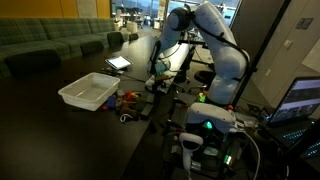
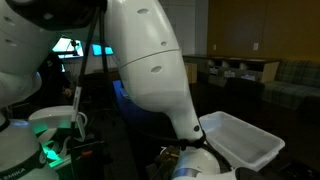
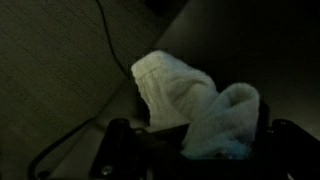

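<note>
White, ribbed cloth, likely a sock (image 3: pixel 175 90), fills the middle of the wrist view and bunches up at the fingers. My gripper is shut on it; the pads are dark and hard to make out. In exterior view 1 the gripper (image 1: pixel 154 84) is small, low over the right edge of the dark table, right of the white bin (image 1: pixel 90 92). The bin (image 2: pixel 240 140) also shows in exterior view 2, beyond the arm, whose gripper end is hard to make out there.
Several small coloured items (image 1: pixel 128 102) lie just right of the bin. A tablet with a lit screen lies farther back. Cables (image 3: pixel 60 140) hang near the table edge. The table's near left is clear.
</note>
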